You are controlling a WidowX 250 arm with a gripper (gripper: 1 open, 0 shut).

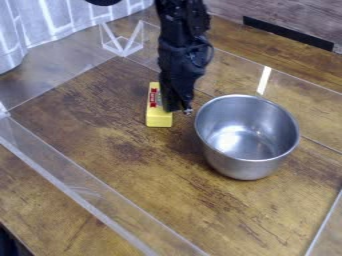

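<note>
My dark gripper (178, 100) reaches down from the top centre over a yellow block (159, 119) with a red and white label, which lies on the wooden table left of a steel bowl (247, 140). The fingertips are at the block's right side, close to the bowl's left rim. Whether they are open or shut on the block is hard to see.
The wooden table (94, 190) has clear room at left and front. A clear wire-like frame (122, 40) stands at the back left, near a white curtain-like sheet (34, 25). Clear strips border the table.
</note>
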